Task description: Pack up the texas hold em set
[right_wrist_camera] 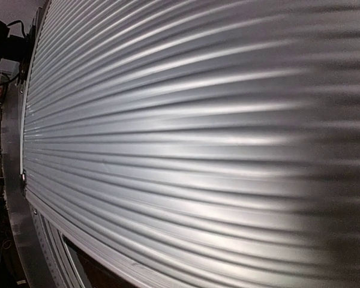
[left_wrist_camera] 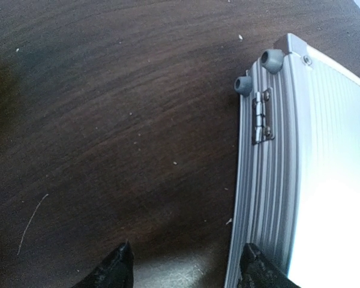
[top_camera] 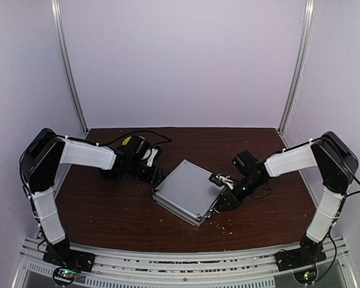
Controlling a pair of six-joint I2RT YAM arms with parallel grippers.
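A closed silver case [top_camera: 183, 185] lies flat at an angle near the middle of the dark table. My left gripper is at its left side; in the left wrist view the fingers stand apart with bare table between them, one finger [left_wrist_camera: 255, 270] close beside the case's ribbed edge. A hinge [left_wrist_camera: 262, 117] and grey feet [left_wrist_camera: 272, 60] show on that side. My right gripper [top_camera: 217, 207] is at the case's right edge, and whether it is open or shut is hidden. Ribbed metal [right_wrist_camera: 168, 138] fills most of the right wrist view. No cards or chips show.
A yellow-green round thing [top_camera: 128, 140] is partly hidden behind the left arm. Small pale crumbs [top_camera: 222, 228] lie on the table near the case's front corner. Table space is clear in front of the case and behind it.
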